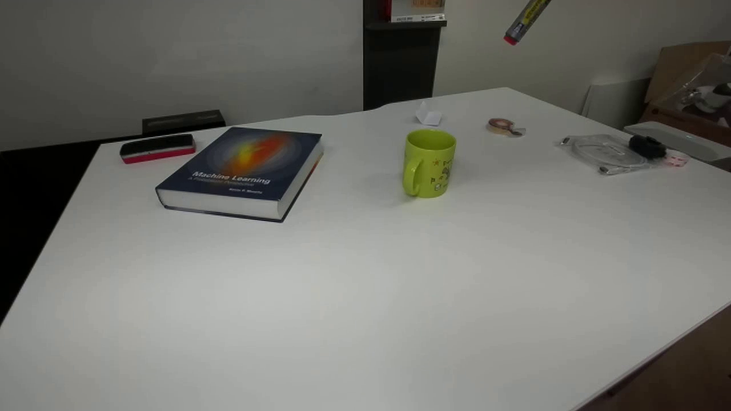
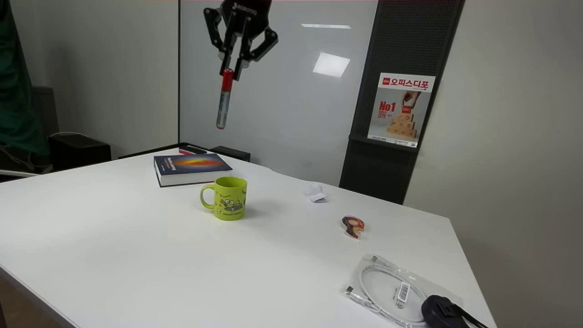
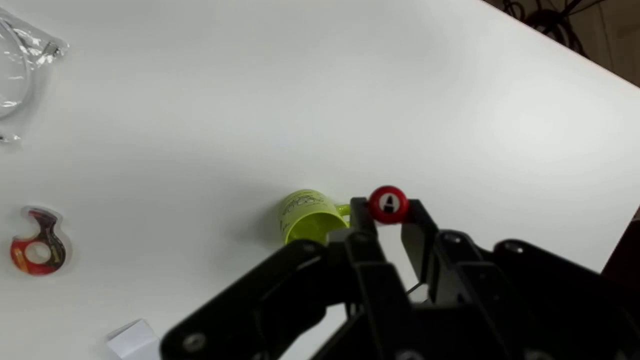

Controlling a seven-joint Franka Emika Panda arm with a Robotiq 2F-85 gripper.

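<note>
High above the table, my gripper (image 2: 228,72) is shut on the red cap end of a grey marker (image 2: 222,106), which hangs down slightly tilted. Only the lower part of the marker (image 1: 524,21) shows at the top of exterior view 1, where the gripper is out of frame. In the wrist view the round red cap end of the marker (image 3: 388,204) sits between the fingertips. Well below it, a lime-green mug (image 2: 230,199) stands upright on the table with its handle to the left. The mug (image 3: 312,217) looks empty as far as its inside shows.
A thick dark-blue book (image 1: 240,171) lies left of the mug, with an eraser (image 1: 157,148) behind it. Folded white paper (image 2: 316,192), a tape dispenser (image 2: 353,226) and a bagged cable (image 2: 389,292) lie to the right. The front of the table (image 1: 329,308) is clear.
</note>
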